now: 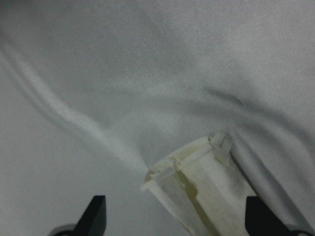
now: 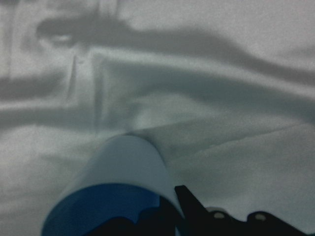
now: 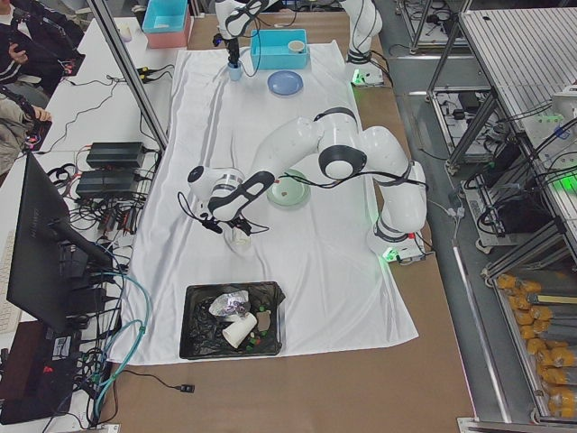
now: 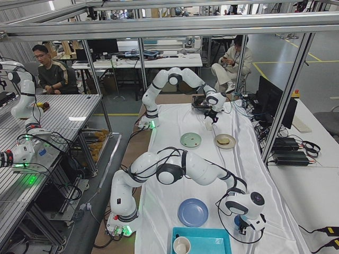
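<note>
A crumpled paper cup [image 1: 202, 191] lies on the white cloth, seen in the left wrist view below and between the fingers of my left gripper, which stand wide open and apart from it. In the right wrist view a blue cup [image 2: 106, 162] is at my right gripper, whose dark fingers [image 2: 197, 216] overlap its rim; whether they are shut on it cannot be told. In the camera right view that cup sits beside the blue tray [image 4: 209, 241].
A black bin [image 3: 194, 320] with mixed items stands near the cloth's front edge. A green plate [image 4: 190, 139], a beige plate [image 4: 225, 145] and a blue plate [image 4: 193, 211] lie on the cloth. Monitors and cables line one side.
</note>
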